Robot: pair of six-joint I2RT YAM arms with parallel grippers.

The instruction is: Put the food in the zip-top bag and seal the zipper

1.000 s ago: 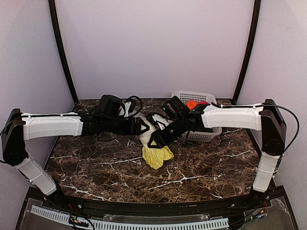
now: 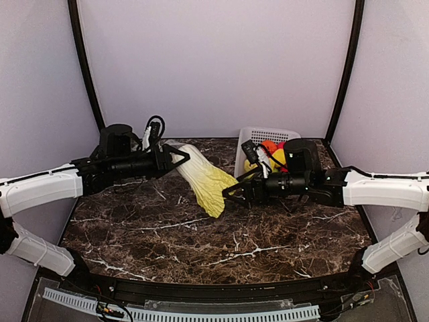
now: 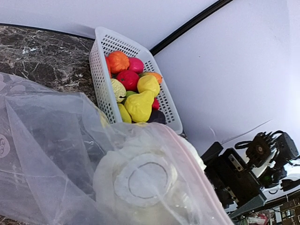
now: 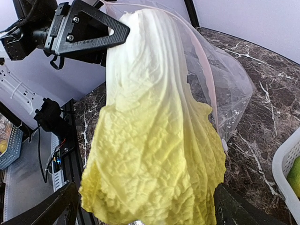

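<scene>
A napa cabbage (image 2: pixel 204 178) with a white stem end and yellow leaves hangs slantwise above the table. My left gripper (image 2: pixel 175 161) is shut at its white end. Clear plastic bag (image 3: pixel 51 145), with a pink zip edge, covers much of the left wrist view and hides that gripper's fingers; the cabbage's round base (image 3: pixel 144 180) shows through the film. Behind the cabbage, the bag's film (image 4: pixel 229 84) hangs in the right wrist view. How much of the cabbage is inside the bag, I cannot tell. Around the leafy end stands my right gripper, open, its fingers (image 4: pixel 58 206) apart.
A white basket (image 3: pixel 104 84) of several toy fruits and vegetables, including a yellow pear (image 3: pixel 139 106), stands at the back right, partly behind the right arm. The front of the marbled table (image 2: pixel 201 251) is clear.
My left gripper has moved left and up, and the cabbage's stem end has come along, tilting it more. The right gripper has shifted right, and both arms have changed pose.
</scene>
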